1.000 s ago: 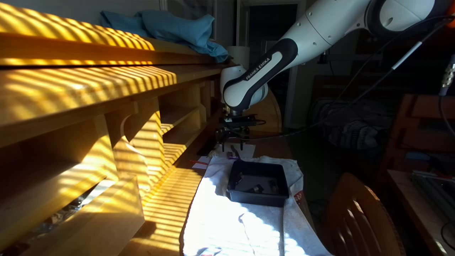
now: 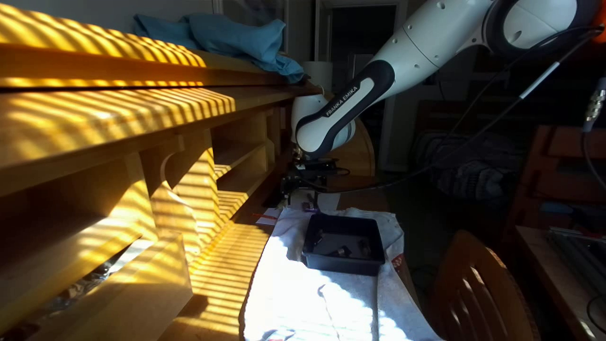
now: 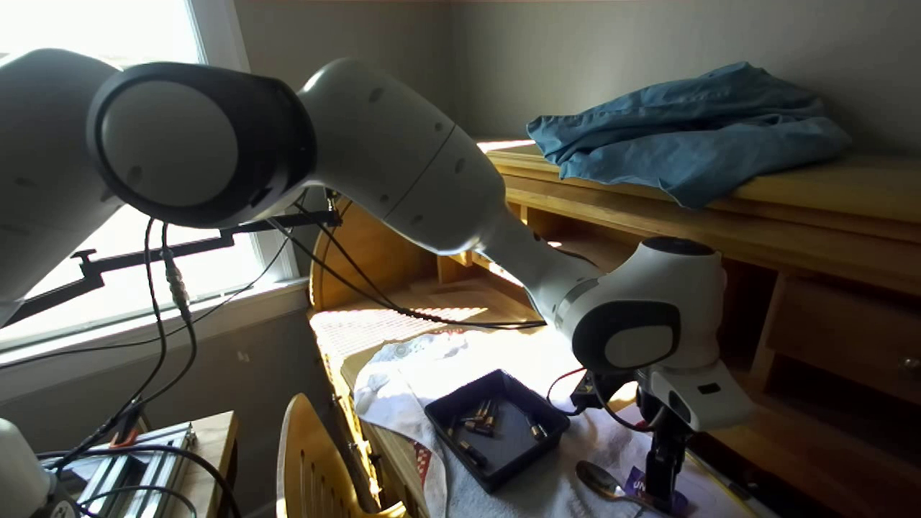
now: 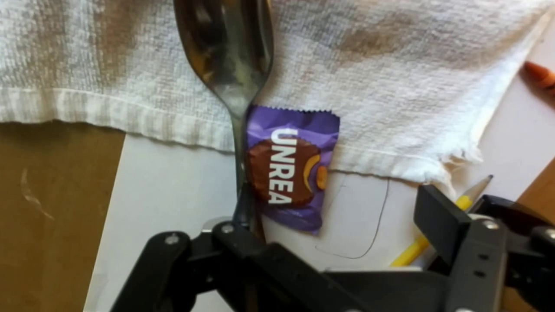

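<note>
A purple candy packet (image 4: 291, 166) lettered "UNREA" lies partly on the white towel (image 4: 374, 104) and partly on white paper in the wrist view. Against its left side rests a metal spoon (image 4: 229, 57), bowl toward the top; its handle runs under my left finger. My gripper is open, its fingers wide apart, with the packet low in the gap nearer the left finger. Close by the right finger (image 4: 442, 218) lies a yellow pencil (image 4: 413, 252), partly hidden. From exterior view 2, the gripper hangs just over the packet (image 3: 636, 480) and spoon (image 3: 600, 478).
A dark tray (image 3: 440, 413) with several small brass-and-black pieces stands on the towel beside the spoon. The wooden desk hutch (image 2: 142, 125) rises along one side of the work area. An orange crayon (image 4: 541, 75) lies at the right edge of the wrist view.
Over the last second the arm has come down and shifted slightly left in exterior view 1, bringing the gripper closer to the table. The tray and towel have stayed put.
</note>
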